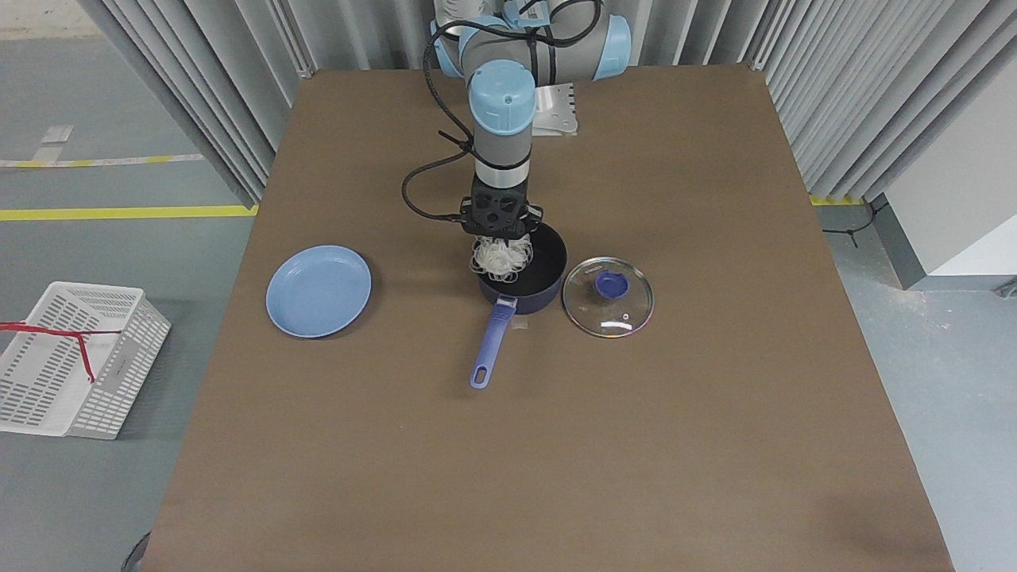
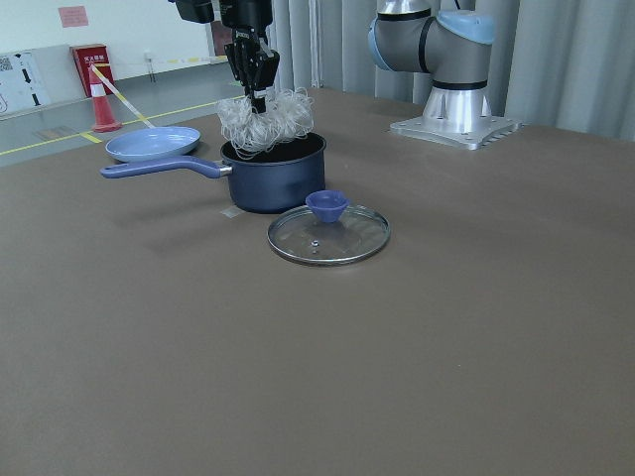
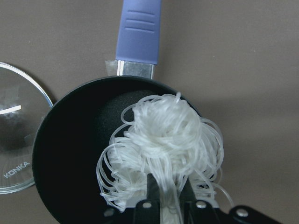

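Note:
My gripper is shut on a bundle of white noodles (image 1: 503, 259), held over the dark blue saucepan (image 1: 543, 276) with loose strands hanging at its rim. In the left view the noodles (image 2: 266, 124) hang just at the pot's opening; whether they touch the bottom is hidden. The pot's blue handle (image 3: 138, 32) points toward the front camera. A glass lid (image 1: 624, 305) with a blue knob lies right of the pot in the front view, and an empty light blue plate (image 1: 319, 291) lies to the left.
The brown table (image 1: 572, 457) is bare across its front half and right side. A white plastic basket (image 1: 114, 381) stands on the floor left of the table. The arm's base sits at the back edge.

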